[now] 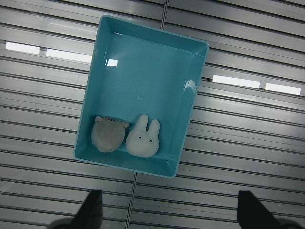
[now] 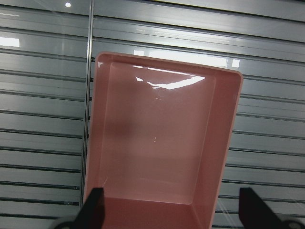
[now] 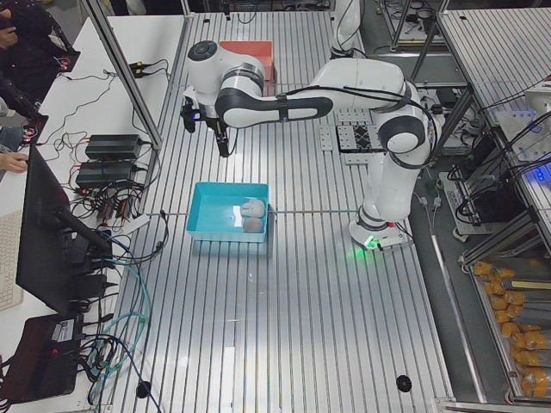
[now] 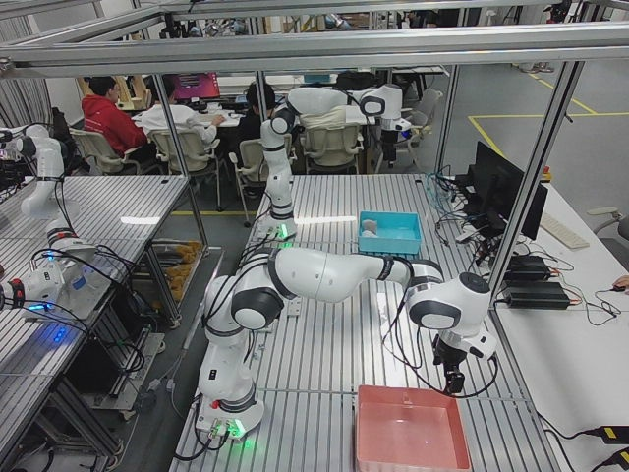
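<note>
A teal bin (image 1: 143, 71) on the slatted table holds two plush toys at one end: a grey round-eared one (image 1: 107, 136) and a white long-eared one (image 1: 142, 140). My left gripper is above this bin, open, with nothing between its fingers. An empty pink bin (image 2: 152, 129) lies beneath my right gripper, which also stands open and empty, its two fingers wide apart at the bottom of the right wrist view.
The monitor (image 3: 52, 241), power boxes and cables crowd one long side of the table (image 3: 301, 327). Metal frame posts rise at its edges. Bare slats surround both bins.
</note>
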